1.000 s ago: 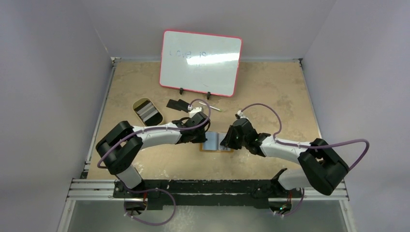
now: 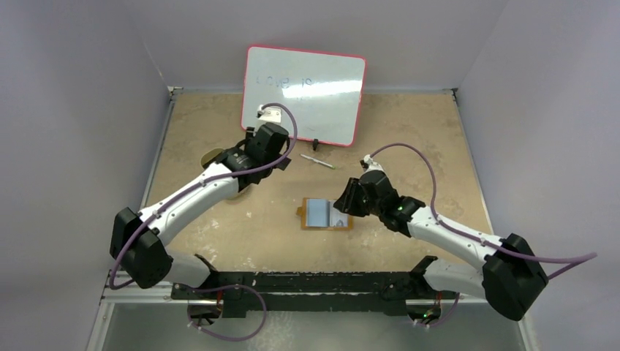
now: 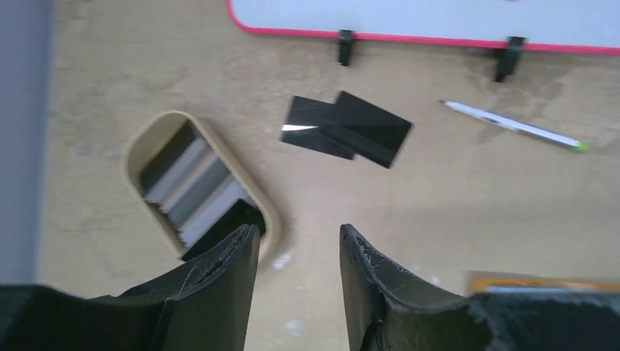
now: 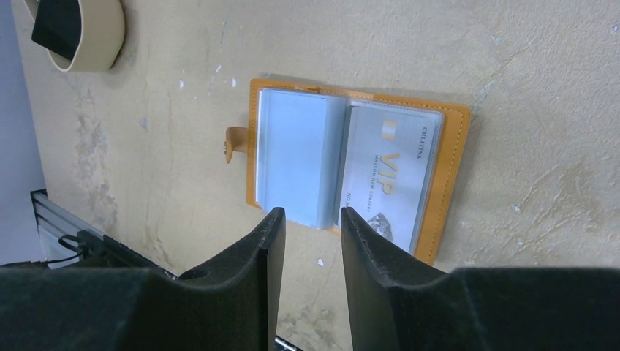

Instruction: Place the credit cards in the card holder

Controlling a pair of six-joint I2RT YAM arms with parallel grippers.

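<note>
In the right wrist view an orange-brown card holder lies spread open, a white VIP card in its right side and a pale blue panel on its left. My right gripper is open above it, nothing between its fingers. Two black cards, a left one and a right one, overlap on the table in the left wrist view. Nearer than them, my left gripper has its fingers apart and empty. From above, the left arm covers both black cards.
An oval beige tray with striped contents lies left of the cards. Beyond them stand the whiteboard and its black feet. A white pen rests to their right. The right part of the table is bare.
My left arm has swung away from the card holder, up and left toward the whiteboard, now covering the black cards. My right arm has shifted slightly up and right.
</note>
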